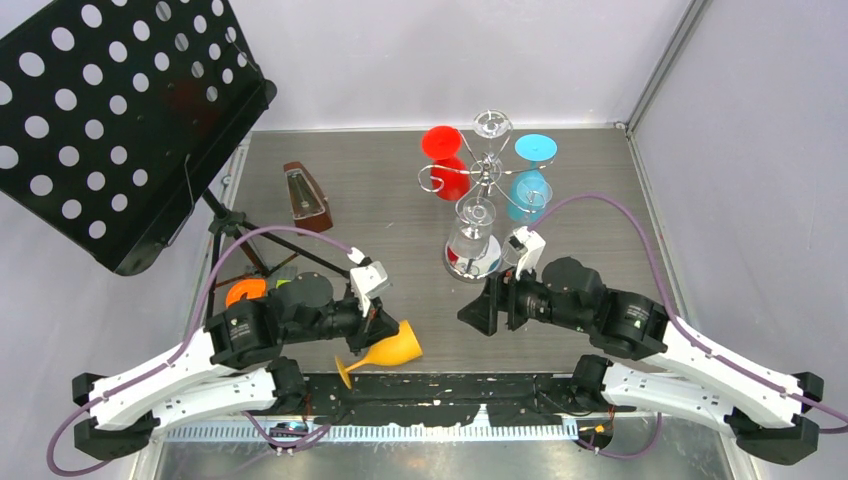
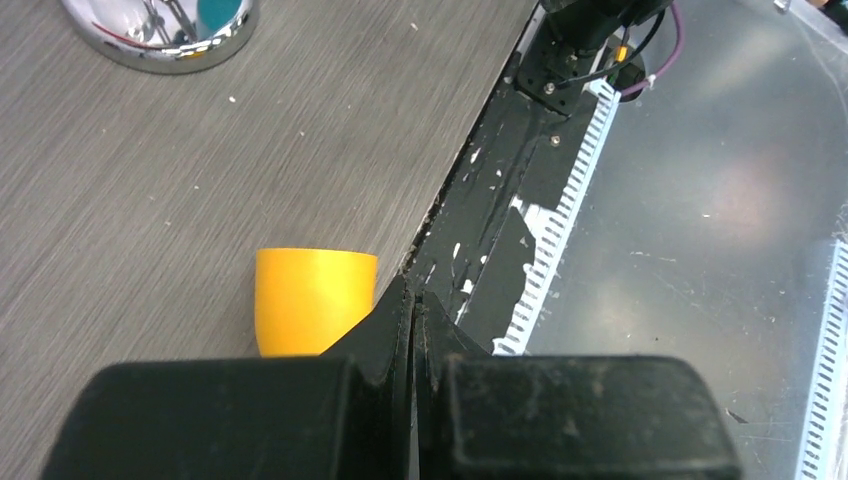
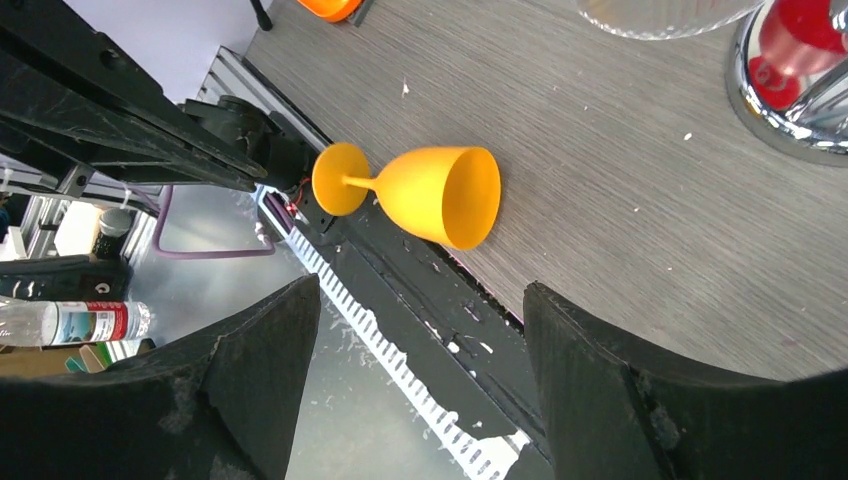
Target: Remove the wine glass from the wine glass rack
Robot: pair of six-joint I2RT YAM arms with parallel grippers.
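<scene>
The wine glass rack [image 1: 486, 170] stands at the back centre, holding red [image 1: 450, 180], blue [image 1: 530, 195] and clear glasses upside down. A yellow wine glass [image 1: 395, 348] lies on its side at the front of the table, bowl toward the right. My left gripper is shut right by it, with nothing visible between its fingers; the yellow bowl shows just beyond the tips. My right gripper is open above the table, right of the yellow glass and in front of the rack, nothing between its fingers.
A black perforated music stand [image 1: 130, 120] fills the left. A metronome [image 1: 308, 198] and an orange object [image 1: 245, 292] are on the left of the table. The table's front edge [image 1: 440, 385] is close to the yellow glass.
</scene>
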